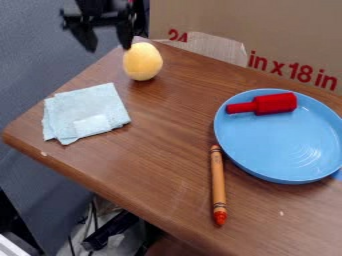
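My gripper [107, 34] hangs at the upper left, blurred and dark, its two fingers spread apart, just left of and above a yellow round object [143, 61] on the wooden table. A folded light blue cloth [84, 113] lies at the left of the table. A blue plate [278, 147] on the right holds a red cylinder with a handle [271, 103] near its back rim. An orange crayon [218, 183] lies left of and in front of the plate.
The wooden table [147, 170] is clear in the middle. A cardboard box [254, 35] with red print stands along the back. The table's left edge drops to a grey floor with dark metal parts.
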